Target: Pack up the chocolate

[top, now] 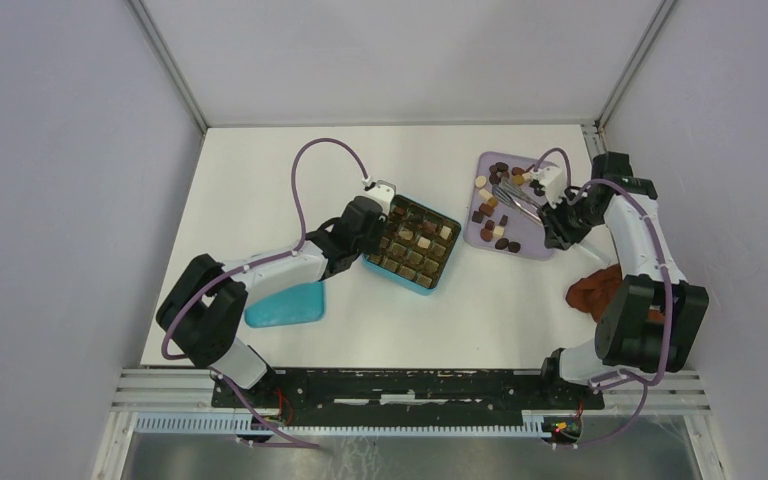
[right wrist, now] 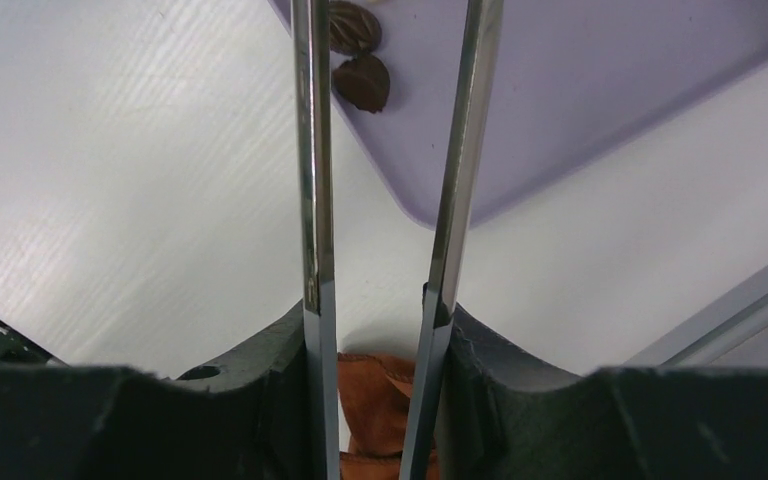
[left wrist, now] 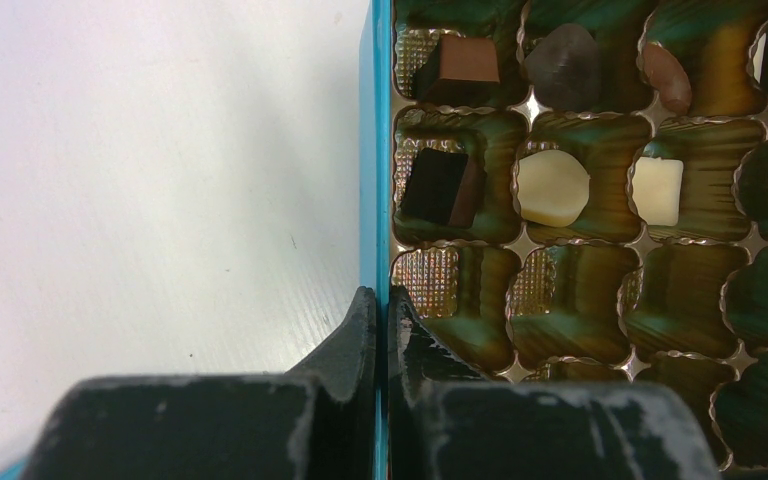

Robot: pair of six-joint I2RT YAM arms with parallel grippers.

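In the left wrist view, my left gripper is shut on the blue side wall of the chocolate box [left wrist: 369, 150]. Brown, dark and white chocolates sit in some of its gold-brown compartments; others there are empty. Metal tongs [right wrist: 316, 190] are gripped in my right gripper, their two arms spread apart between its fingers. In the top view the tongs reach over the lavender tray [top: 534, 236], which carries several loose chocolates [top: 486, 210]. Two brown chocolates on the tray show between the tong arms; their tips are outside the right wrist view.
A light-blue lid-like piece [top: 286, 306] lies left of the box, partly under the left arm. At the right edge lies a crumpled brown cloth [top: 592, 292]. White table shows clear in front of the box and tray.
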